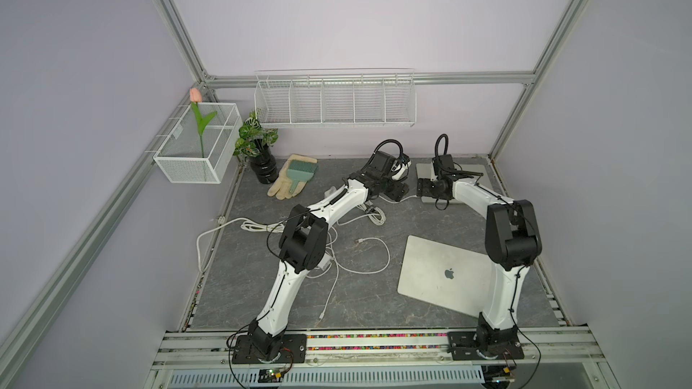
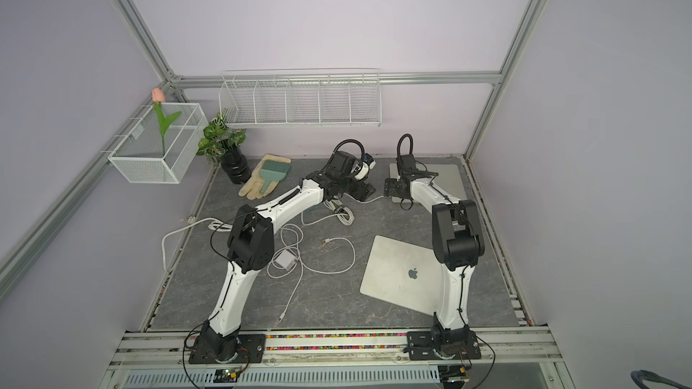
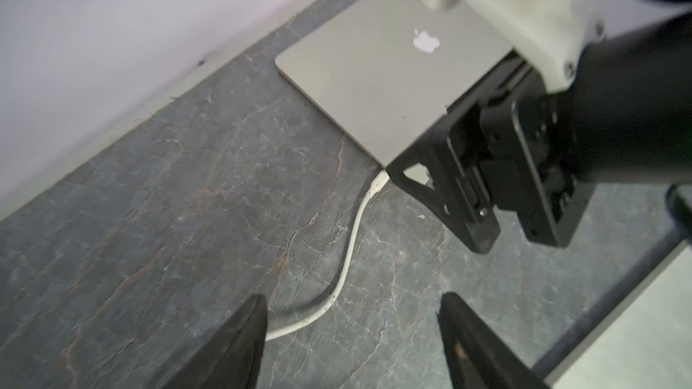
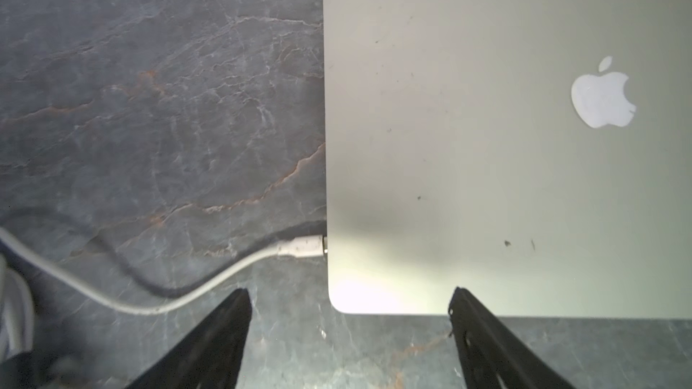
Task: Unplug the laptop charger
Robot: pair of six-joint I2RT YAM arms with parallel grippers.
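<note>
My right gripper [image 1: 425,188] hangs open over the left part of the rear silver laptop [image 4: 461,129], empty between its fingers. A white charger plug [image 4: 301,246] sits in that laptop's left side near the front corner, its cable [image 4: 158,308] curving leftward. My left gripper [image 1: 393,191] is just left of the laptop, over the cable, its fingers apart with nothing seen between them in the left wrist view; the right gripper shows beside the laptop there. The power strip is mostly hidden behind the left arm.
A second laptop [image 1: 439,273] lies at the front right. Loose cables and a white adapter [image 2: 285,260] cover the middle left. A glove with brush [image 1: 299,173], a plant [image 1: 259,151] and wire baskets [image 1: 335,101] stand behind and left.
</note>
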